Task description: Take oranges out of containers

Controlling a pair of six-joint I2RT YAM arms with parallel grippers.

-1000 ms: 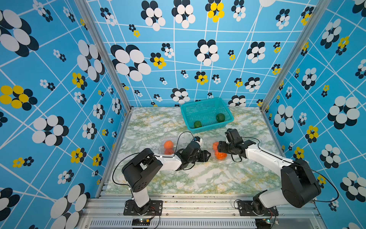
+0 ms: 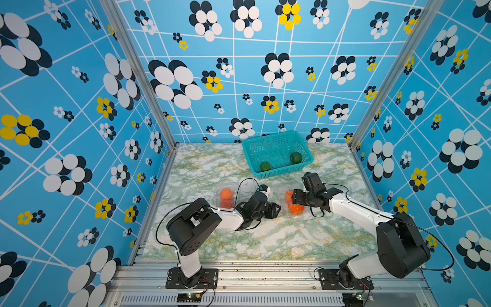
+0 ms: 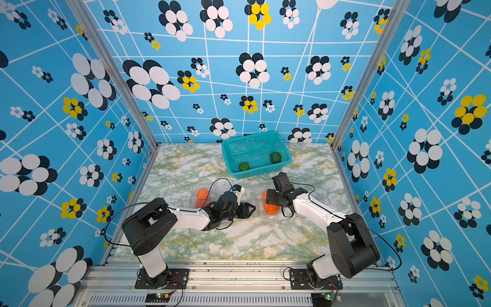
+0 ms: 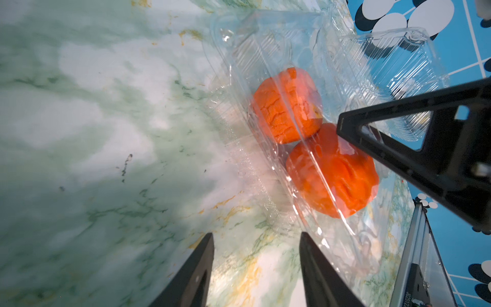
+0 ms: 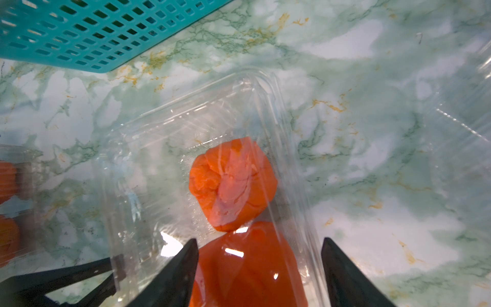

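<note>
A clear plastic container holding orange fruits stands between my grippers. One orange lies in its middle, touching a larger, shiny orange-red fruit. My right gripper is open above this container, nothing gripped, its fingers near the larger fruit. On the container's left side my left gripper is also open and empty, just off the wall; its finger shows in the right wrist view. A second clear container holds an orange and another fruit, partly hidden by my left arm.
A teal basket with two green fruits stands at the back. Clear plastic, seemingly the open lid, lies to the right in the right wrist view. The front of the marble table is clear.
My left arm has shifted slightly, its gripper a little forward and down in the top left view. The right arm, fruits and basket look unmoved.
</note>
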